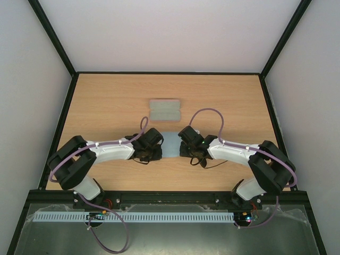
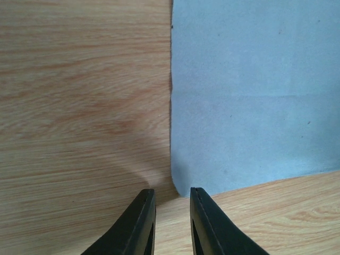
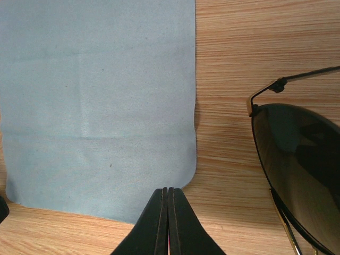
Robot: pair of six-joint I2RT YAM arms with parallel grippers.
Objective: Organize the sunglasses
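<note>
A light blue cloth (image 1: 170, 143) lies flat between the grippers, seen also as the cloth (image 2: 244, 133) in the wrist views. My left gripper is part open at the cloth's lower-left corner, which shows between its fingertips. My right gripper is shut at the cloth's near edge, nothing showing between its fingers. Dark-lensed sunglasses (image 3: 297, 170) with thin metal frames lie on the wood right of the cloth, partly hidden by the right arm in the top view (image 1: 203, 162).
A grey-green rectangular case or tray (image 1: 164, 110) sits behind the cloth. The back of the wooden table (image 1: 117, 90) is clear. Dark frame bars border the table.
</note>
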